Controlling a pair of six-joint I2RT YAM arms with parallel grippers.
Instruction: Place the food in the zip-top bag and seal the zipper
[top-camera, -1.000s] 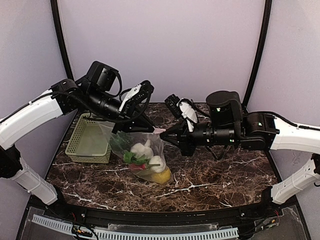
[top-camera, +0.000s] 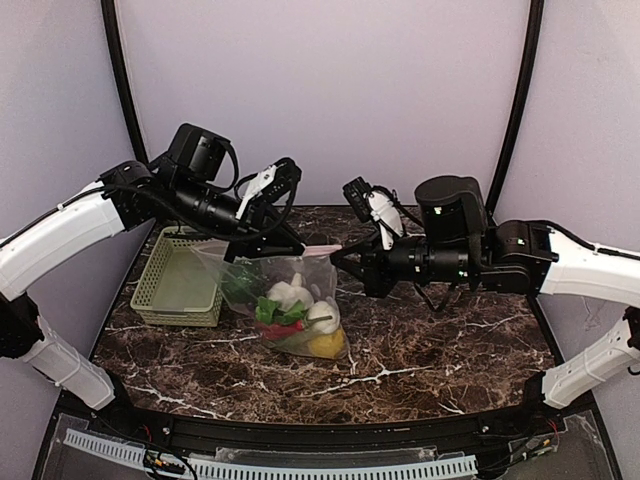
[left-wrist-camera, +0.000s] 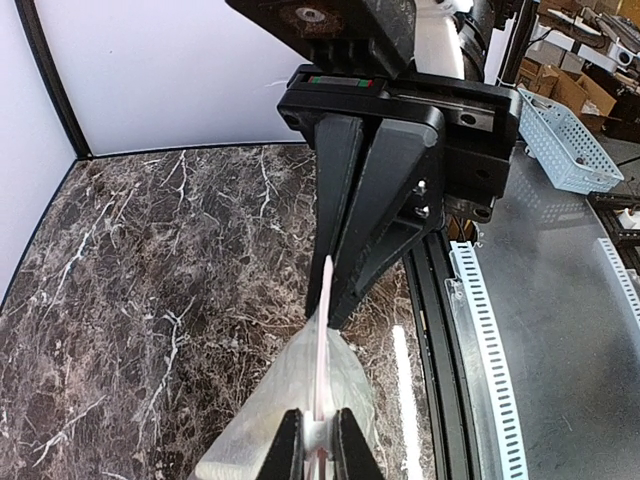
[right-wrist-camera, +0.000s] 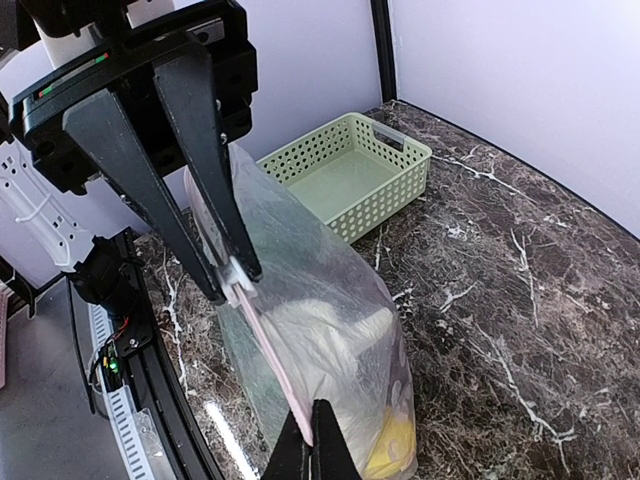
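Note:
A translucent zip bag (top-camera: 245, 285) hangs between both grippers, holding white garlic-like vegetables (top-camera: 290, 294), green leaves (top-camera: 275, 312), something red and a yellow item (top-camera: 326, 345) at the bottom. Its pink zipper strip (right-wrist-camera: 270, 350) runs taut between the grippers. My left gripper (top-camera: 298, 250) is shut on the bag's top edge at the white slider. My right gripper (top-camera: 338, 258) is shut on or at the strip's other end; in the right wrist view the pink strip runs into its fingertips (right-wrist-camera: 308, 435).
An empty pale green basket (top-camera: 175, 280) stands at the back left, behind the bag. The marble counter (top-camera: 440, 370) is clear to the right and in front. A rail runs along the front edge.
My right gripper has moved slightly right and toward the back, away from the left one, lengthening the visible pink strip between them. The bag's lower part has shifted slightly with it.

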